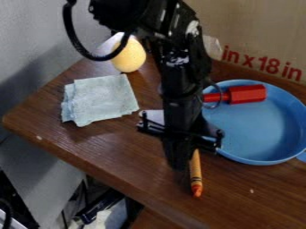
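Note:
My gripper (183,154) points down at the wooden table over an orange crayon (196,176), its fingertips at the crayon's upper part and partly covering it. Whether the fingers are open or shut on it is unclear in this dark, small view.
A blue pan (260,134) with a red cylinder (245,93) sits at the right. A folded pale cloth (98,99) and a yellow round object (129,56) lie at the back left. A cardboard box (263,40) stands behind. The table's front-left edge drops away.

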